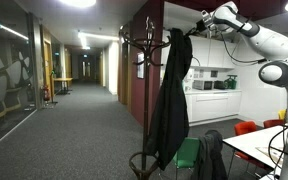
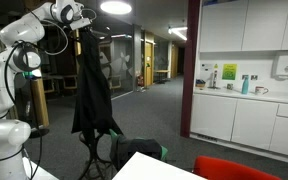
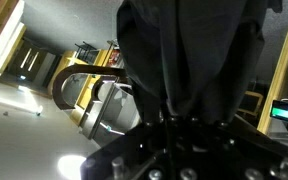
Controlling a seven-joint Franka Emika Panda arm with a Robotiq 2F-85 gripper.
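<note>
A long black garment [image 1: 170, 105] hangs down beside the dark coat stand [image 1: 146, 90]. High up at the garment's top, my gripper [image 1: 193, 30] is shut on the cloth. In exterior view 2 the same black cloth [image 2: 91, 85] drops from the gripper [image 2: 82, 27] toward the stand's base. Dark fabric [image 3: 199, 55] fills the middle of the wrist view and runs down to the gripper, hiding the fingertips. A curved brown hook [image 3: 68, 84] shows left of the fabric. Whether the cloth touches a hook cannot be made out.
A green chair [image 1: 189, 153] with a dark item [image 1: 211, 155] over it stands right of the stand. A white table [image 1: 256, 146] and red chairs [image 1: 246, 128] are farther right. The corridor floor [image 1: 69, 135] on the left is clear.
</note>
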